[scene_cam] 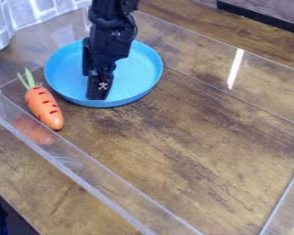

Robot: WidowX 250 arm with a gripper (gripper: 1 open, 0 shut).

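Note:
A black gripper [98,78] reaches down from the top into a round blue plate [139,76] at the upper left, its fingers low over the plate's middle and left of centre. The dark fingers overlap, so whether anything lies between them is hard to see. An orange toy carrot [43,106] with green leaves lies on the wooden surface just left of the plate, outside it.
Clear plastic walls run along the lower left, the right and the back. The wooden floor [198,138] to the right of and in front of the plate is bare. A grey cloth with white lines is at the top left corner.

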